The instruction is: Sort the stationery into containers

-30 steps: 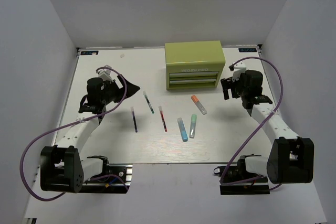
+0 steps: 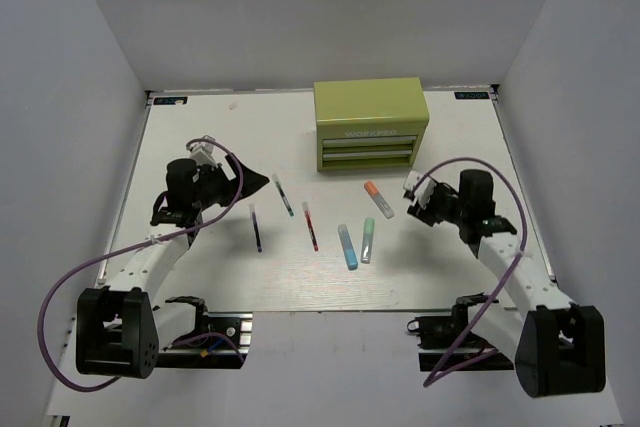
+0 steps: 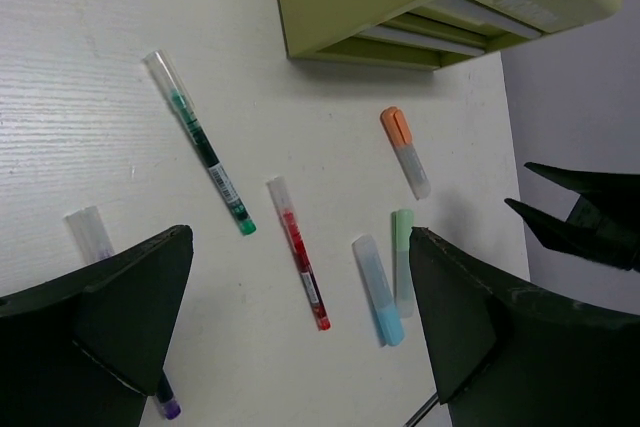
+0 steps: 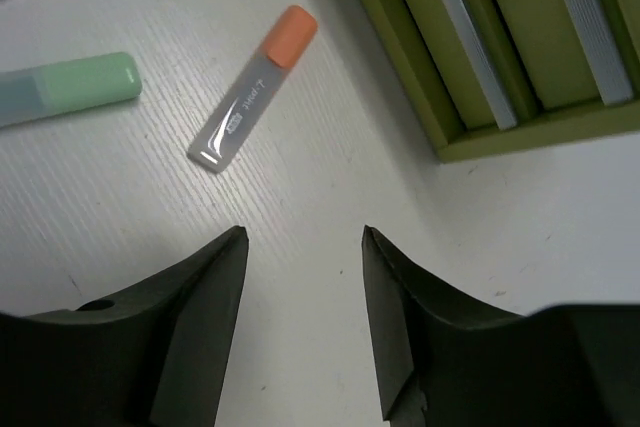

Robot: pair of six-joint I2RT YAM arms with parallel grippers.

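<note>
Three slim pens lie on the left half of the table: a green pen, a red pen and a purple pen. Further right are three thick highlighters: blue, green and orange. My left gripper hangs open above the pens, its fingers wide apart and empty. To the right of the orange highlighter, my right gripper is partly open over bare table. In the right wrist view, the orange highlighter lies ahead of its fingertips, touching neither.
A green WORKPRO cabinet with two drawers stands at the back, right of centre. Its drawer fronts appear closed. The front strip of the table is clear. Purple cables trail from both arms.
My right gripper has come left and forward from beside the cabinet, turning towards the orange highlighter. The left arm has shifted only slightly. Pens and highlighters lie where they were.
</note>
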